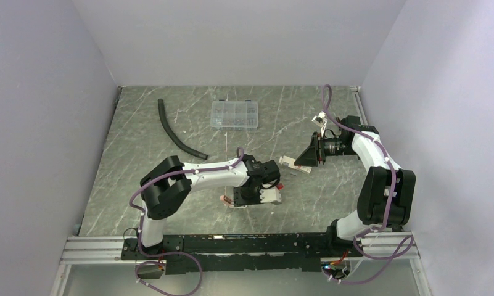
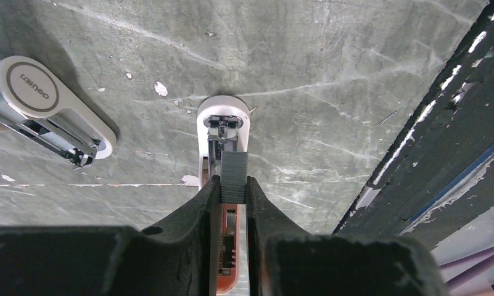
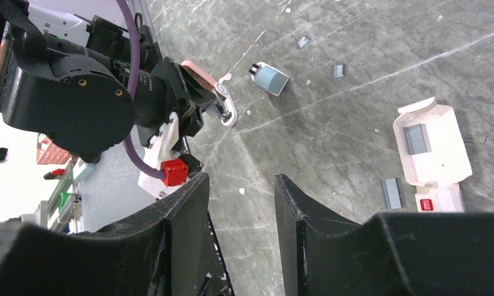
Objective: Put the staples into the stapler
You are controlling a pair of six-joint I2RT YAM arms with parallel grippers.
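Note:
In the left wrist view my left gripper is shut on a grey strip of staples (image 2: 234, 166). The strip lies over the open pink and white stapler (image 2: 223, 108), above its metal channel; whether it touches the channel cannot be told. The stapler's pink top (image 2: 227, 277) is swung back and partly hidden by the fingers. A blue and white stapler (image 2: 62, 132) lies to the left in that view. My right gripper stands open above bare table, nothing between its fingers.
An opened white staple box (image 3: 438, 145) with a staple strip inside lies right in the right wrist view. A loose strip (image 3: 391, 193) rests beside it, with smaller pieces farther off. A clear compartment box (image 1: 234, 115) and dark tube (image 1: 173, 139) lie farther back.

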